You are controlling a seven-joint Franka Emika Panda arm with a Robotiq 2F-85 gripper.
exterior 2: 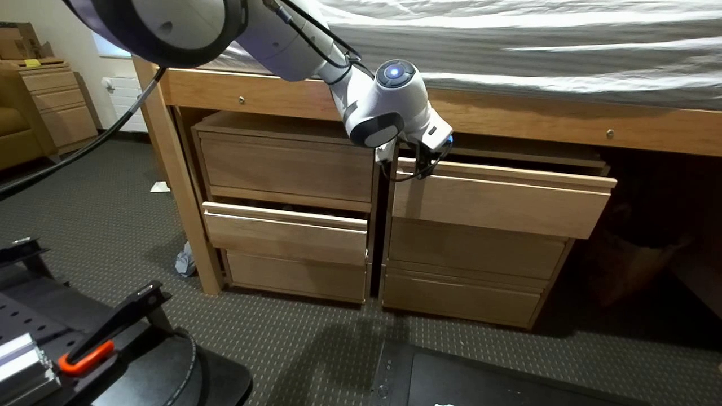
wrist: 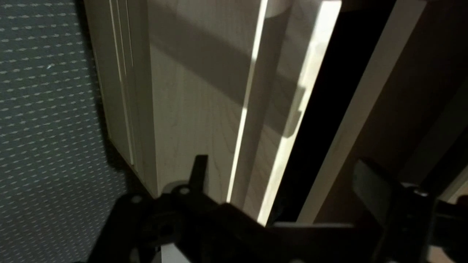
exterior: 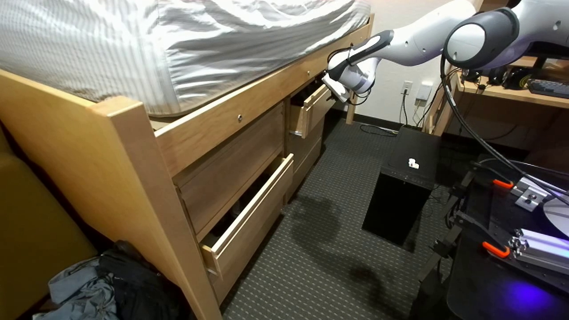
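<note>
The upper right drawer (exterior 2: 501,206) under the bed is pulled part way out, with a dark gap behind its front. My gripper is open at that drawer's left end. In the wrist view, one finger (wrist: 199,171) appears on the outer side of the drawer front, the other finger (wrist: 370,184) beyond the top edge, over the inside. Nothing shows gripped between them; whether either touches the wood I cannot tell. The middle left drawer (exterior: 256,213) also stands part way out. Its contents are mostly hidden in shadow.
The bed rail (exterior 2: 528,115) runs close above the drawers. A black box (exterior: 408,154) stands on the floor opposite them. A black table (exterior: 512,288) with clamps is at the right. Open carpet (exterior: 330,234) lies between.
</note>
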